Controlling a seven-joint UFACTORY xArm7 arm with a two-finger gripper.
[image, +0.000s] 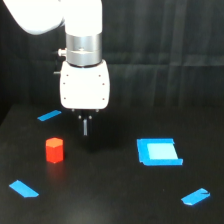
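Observation:
A red block (54, 150) rests on the dark table at the left. My gripper (85, 127) points down from the white arm, to the right of the block in the picture and apart from it. Its fingers are small and dark against the background, so whether they are open or shut does not show. No object can be made out at its tips. On the right side lies a pale square (161, 151) with blue tape around much of it.
Strips of blue tape mark the table: one at the back left (49, 115), another at the front left (23, 189) and a third at the front right (195, 197). Bare table spans the centre and front. A dark curtain hangs behind.

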